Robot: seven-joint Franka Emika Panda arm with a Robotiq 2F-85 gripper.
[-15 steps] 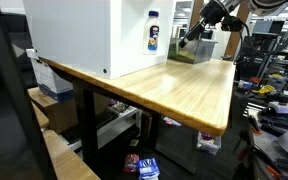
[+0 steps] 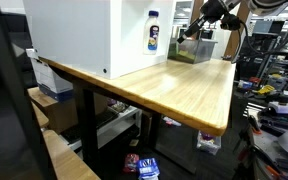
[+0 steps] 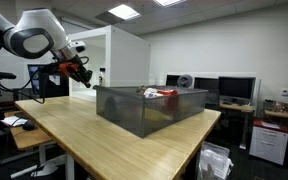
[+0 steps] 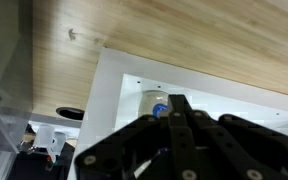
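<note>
My gripper (image 2: 185, 37) hangs above the wooden table, shut, with nothing showing between its fingers. In the second exterior view the gripper (image 3: 88, 80) is over the table's left part, beside the grey bin. A bottle with a blue cap and patterned label (image 2: 151, 34) is at the white panel's side in the first exterior view. Seen from above in the wrist view, a round blue-and-white object (image 4: 159, 107), probably this bottle, lies just beyond the dark fingers of the gripper, which partly hide it.
A long grey bin (image 3: 121, 105) stands on the table (image 3: 69, 125), with red and white items near its top. The tall white panel (image 2: 69, 32) borders the work area. Bare tabletop lies in front of the bin.
The arm appears slightly higher than about a second ago, with its gripper still over the table. The bottle has not visibly moved.
</note>
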